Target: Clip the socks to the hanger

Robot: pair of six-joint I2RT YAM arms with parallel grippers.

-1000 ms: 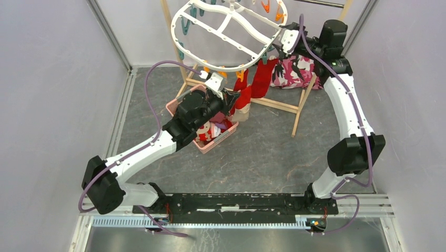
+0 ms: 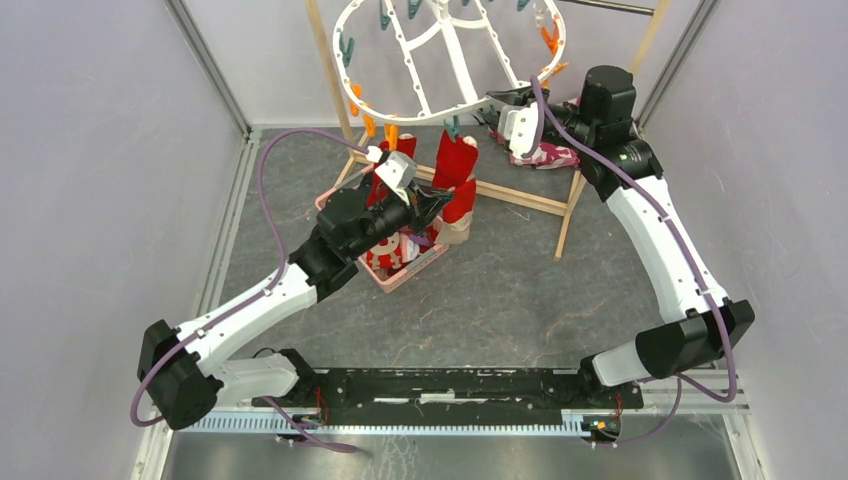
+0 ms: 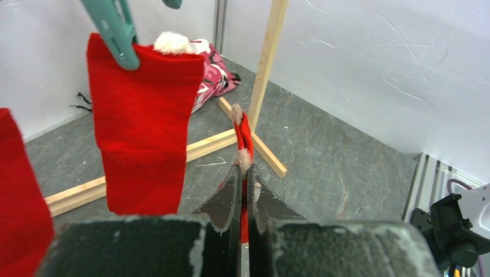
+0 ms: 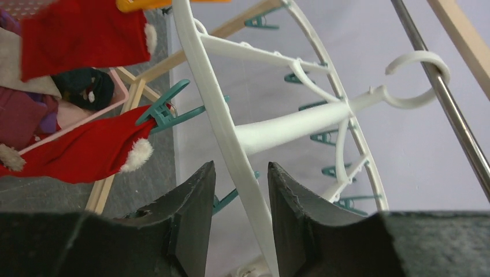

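The white round hanger [image 2: 462,75] hangs at the top, ringed with teal and orange clips. My right gripper is shut on its rim. One red sock [image 3: 144,127] dangles from a teal clip [image 3: 114,34]; another red sock [image 4: 86,40] is at an orange clip [image 4: 141,4], left of the first in the top view. A red sock with a beige end [image 2: 457,222] is pinched in my left gripper, whose fingers are shut on its fuzzy trim, below the hanger rim. Much of this sock is hidden behind the fingers in the left wrist view.
Under the left arm a pink basket [image 2: 398,278] holds more socks. A wooden stand [image 2: 525,197] supports the rail [image 2: 612,7] behind. A pink patterned bag [image 3: 215,75] lies at the back. The grey floor in front is clear.
The hanger has turned and shifted with my right gripper, which moved left. The teal-clipped sock swung left, and the orange-clipped one came out left of it. My left gripper moved slightly, keeping its sock.
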